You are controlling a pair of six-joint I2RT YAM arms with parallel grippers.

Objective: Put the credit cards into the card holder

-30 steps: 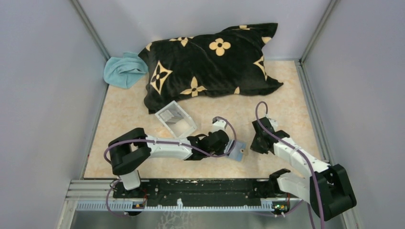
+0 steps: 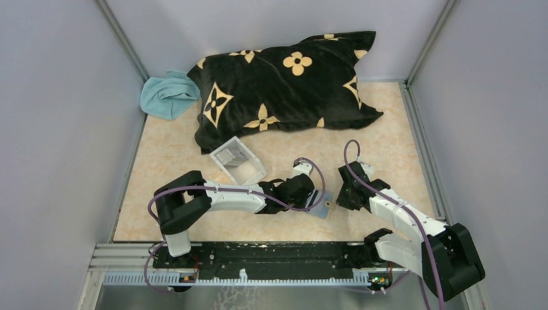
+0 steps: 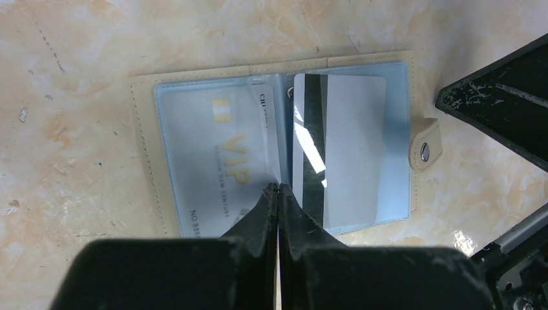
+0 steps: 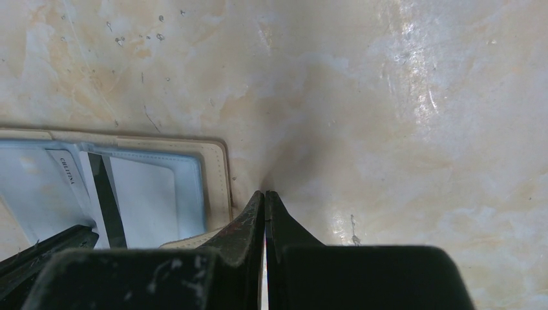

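The card holder [image 3: 399,145] lies open flat on the table, beige outside with pale blue clear pockets. A VIP card [image 3: 226,142] is under the clear pocket on its left half. On the right half is a white card [image 3: 355,145] with a dark magnetic stripe; whether it sits inside the pocket or on top I cannot tell. My left gripper is shut with its tips over the middle of the holder, near the white card's stripe side. In the right wrist view my right gripper is shut and empty, just right of the holder's edge.
A white box [image 2: 257,169] stands open behind the left arm. A dark pillow [image 2: 284,84] and a teal cloth [image 2: 169,95] lie at the back. Bare table [image 2: 310,145] shows between pillow and arms.
Over the last second my left gripper has moved rightward and lower over the holder. The right gripper has shifted slightly toward the left and front. Both have stayed shut.
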